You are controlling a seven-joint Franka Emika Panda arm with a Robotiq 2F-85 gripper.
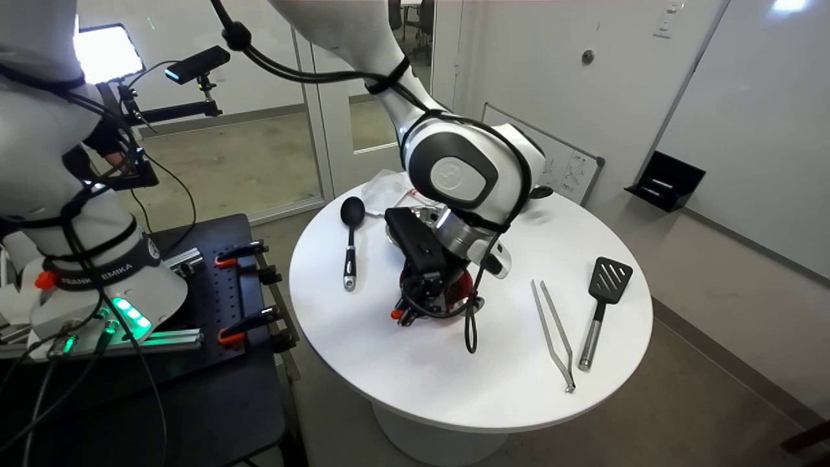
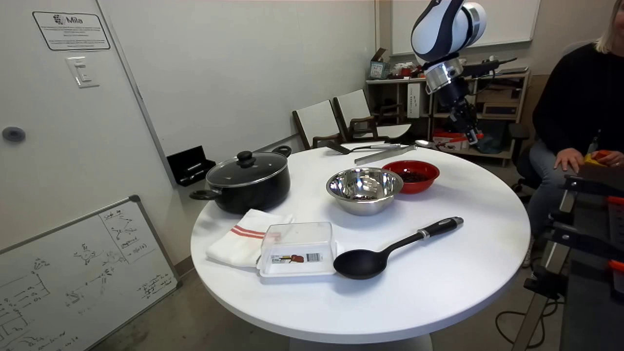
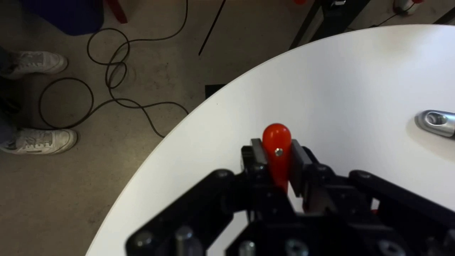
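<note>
In the wrist view, my gripper is shut on the red handle (image 3: pixel 278 145) of a utensil, with the handle's rounded end sticking out past the fingers. A metal spoon head (image 2: pixel 423 143) shows to the left of my gripper (image 2: pixel 472 135) in exterior view 2, and it appears to belong to this handle. A red bowl (image 2: pixel 424 184) holding small dark pieces stands on the table, below and left of my gripper in that view. From exterior view 1, the arm and camera hide most of the red bowl (image 1: pixel 459 289).
Touching or close beside the red bowl is a steel bowl (image 2: pixel 362 205). Around them lie a black ladle (image 2: pixel 362 264), a clear plastic box (image 2: pixel 298 266), a striped towel (image 2: pixel 234 248) and a lidded black pot (image 2: pixel 251 193). Tongs (image 1: pixel 554 336) and a slotted spatula (image 1: pixel 609 281) rest apart.
</note>
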